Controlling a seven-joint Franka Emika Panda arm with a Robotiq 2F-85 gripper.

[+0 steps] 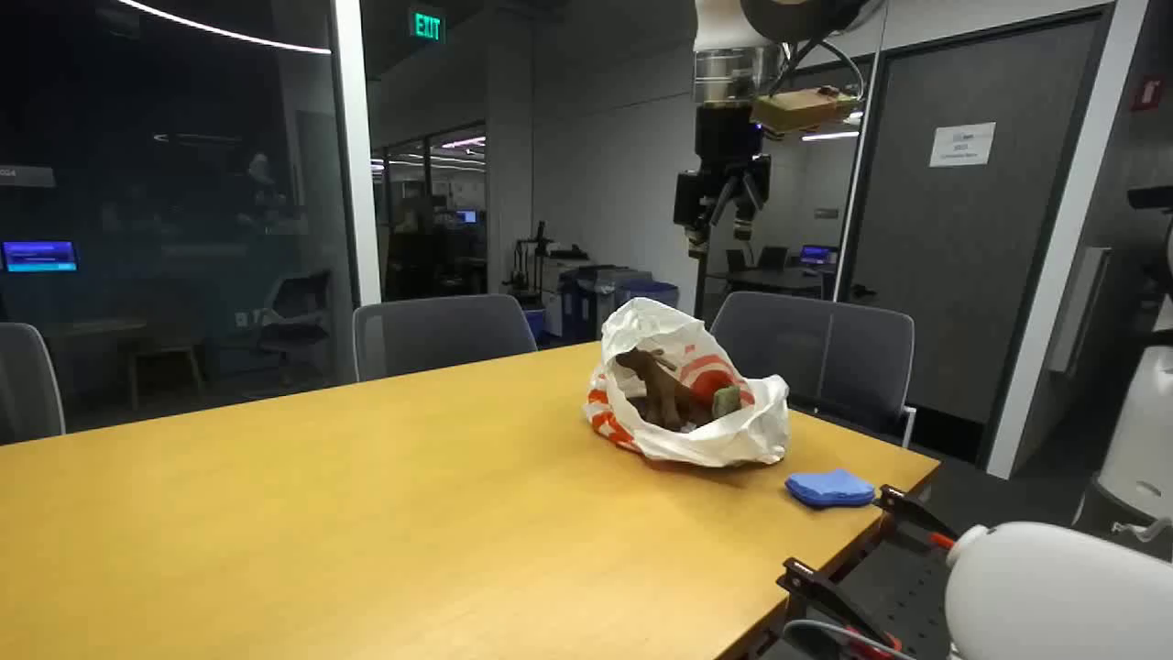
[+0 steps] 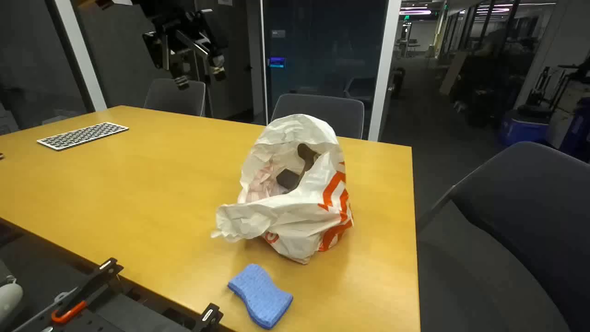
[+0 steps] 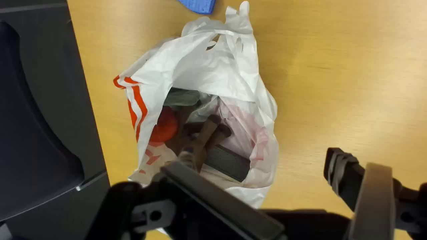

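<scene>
A white plastic bag with red-orange markings lies on the table with its mouth gaping. Inside it, the wrist view shows a brown toy-like object, a red round thing, a dark block and a greenish item. A blue sponge rests on the bare table beside the bag. High above the tabletop, my gripper points downward, well clear of everything. Its two fingers stand wide apart in the wrist view with nothing held between them.
A white-framed keyboard-like panel lies at the table's far end in the second exterior view. Black clamps grip the table edge. Grey chairs stand around it. A long stretch of tabletop is empty.
</scene>
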